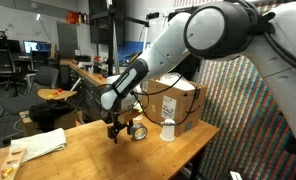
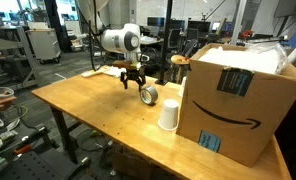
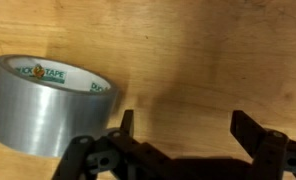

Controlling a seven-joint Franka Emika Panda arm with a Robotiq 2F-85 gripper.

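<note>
A silver roll of duct tape (image 3: pixel 53 110) lies on the wooden table, with a printed label inside its core. It fills the left of the wrist view, beside and partly behind the left finger. My gripper is open, its two dark fingers wide apart with only bare wood visible between them. In exterior view 1 the gripper (image 1: pixel 117 131) hangs low over the table, just left of the tape roll (image 1: pixel 139 131). Exterior view 2 shows the tape roll (image 2: pixel 148 95) nearer the camera than the gripper (image 2: pixel 133 82).
A white cylinder (image 2: pixel 168 115) stands between the tape and a big cardboard box (image 2: pixel 231 112) on the table. A white cloth (image 1: pixel 38 144) and a shallow tray (image 1: pixel 12 163) lie at the other end. The table's front middle (image 2: pixel 98 105) is clear.
</note>
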